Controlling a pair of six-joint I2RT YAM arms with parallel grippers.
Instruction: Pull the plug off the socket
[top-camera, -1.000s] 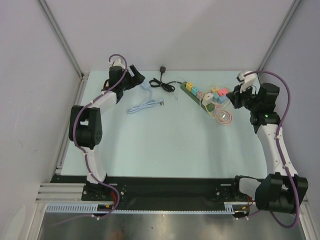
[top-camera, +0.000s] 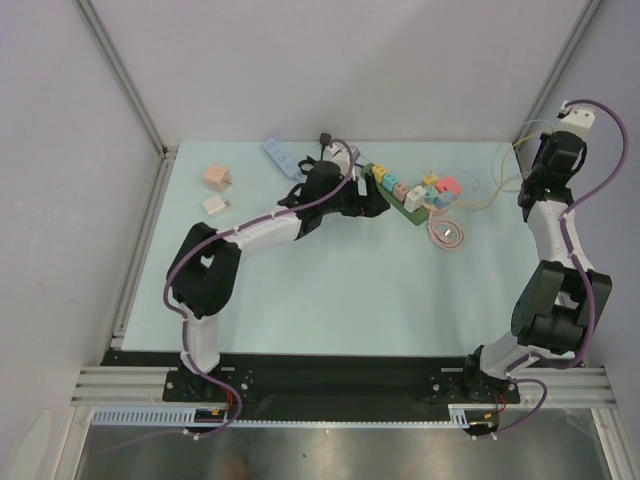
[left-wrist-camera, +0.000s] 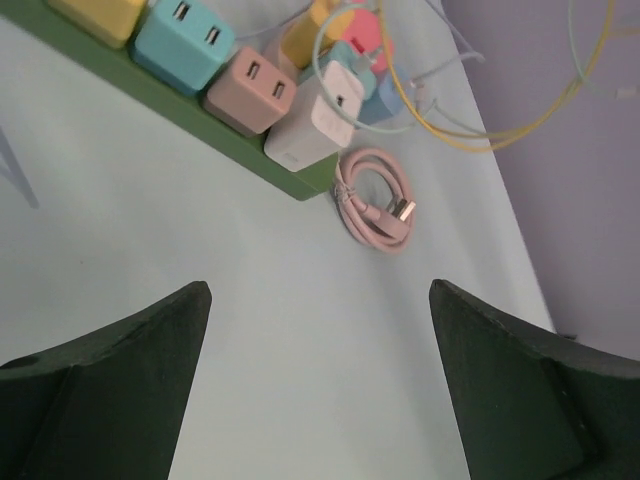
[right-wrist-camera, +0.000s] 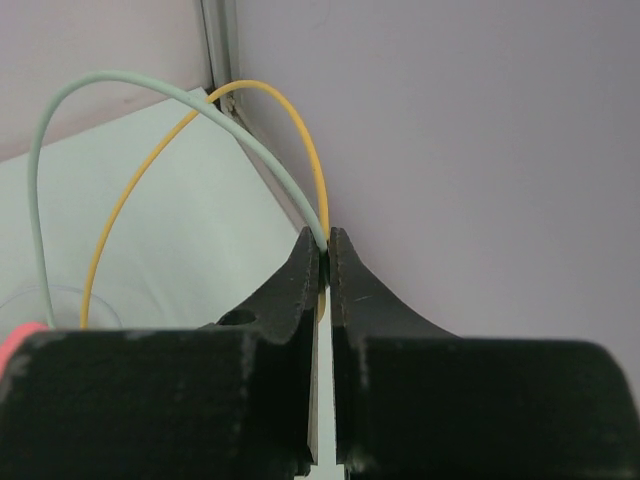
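Note:
The green socket strip (left-wrist-camera: 232, 142) holds yellow, blue, pink (left-wrist-camera: 248, 92) and white (left-wrist-camera: 305, 128) plugs, with more coloured plugs clustered at its right. My left gripper is open over the table just left of the strip, nothing between its fingers. My right gripper is shut on a green cable (right-wrist-camera: 150, 82) and a yellow cable (right-wrist-camera: 150, 158), raised at the table's right edge with both looping down toward the cluster. What the cables end in is hidden.
A coiled pink cable (top-camera: 446, 232) lies below the strip. Two blocks (top-camera: 216, 176) sit at left, a light blue strip (top-camera: 283, 158) at back. The table's front middle is clear; walls (right-wrist-camera: 470, 160) border it.
My left arm has moved right from the back left toward the strip. The right gripper has swung out to the right edge from above the plug cluster, drawing the cables with it.

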